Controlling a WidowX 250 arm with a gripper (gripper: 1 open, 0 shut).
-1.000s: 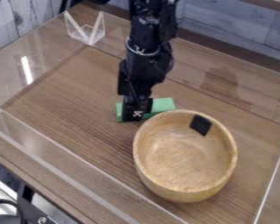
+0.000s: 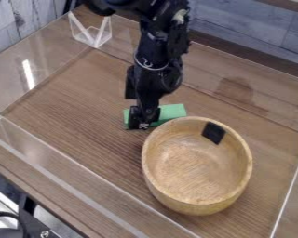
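Observation:
My black gripper [image 2: 146,109] reaches down from the top centre to a green block [image 2: 170,114] lying on the wooden table. Its fingers are at the block's left part, apparently open; whether they touch it is unclear. Just below and right of the block is a large round wooden bowl [image 2: 193,181].
A small black object [image 2: 214,132] sits at the bowl's upper right rim. The wooden table [image 2: 64,121] is clear to the left, and a small clear acrylic stand sits behind, at the upper left. A wall runs along the upper left, and dark cabling shows at the bottom left corner.
The gripper and arm have shifted very slightly; the block and bowl look unmoved.

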